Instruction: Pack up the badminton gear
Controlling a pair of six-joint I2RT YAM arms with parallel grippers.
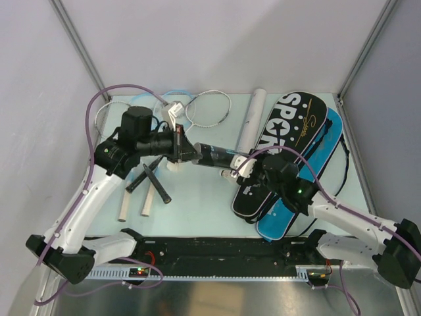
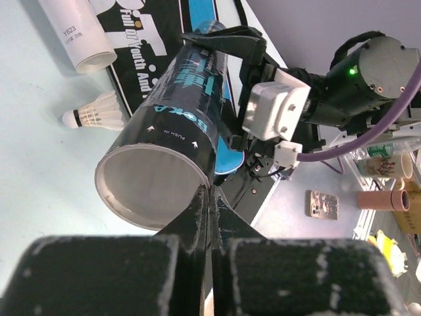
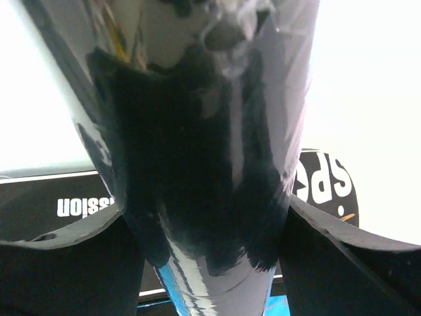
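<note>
A dark shuttlecock tube is held in the air by my right gripper, shut on it; its open end faces my left gripper, whose fingers are shut at the rim, with nothing clearly between them. A white shuttlecock lies on the table below, beside a white tube. Two racket bags, black and blue, lie at the right. Rackets lie at the back left, their handles toward the front.
The table is clear at the front middle. A long white tube lies left of the bags. A loose strap lies along the right edge.
</note>
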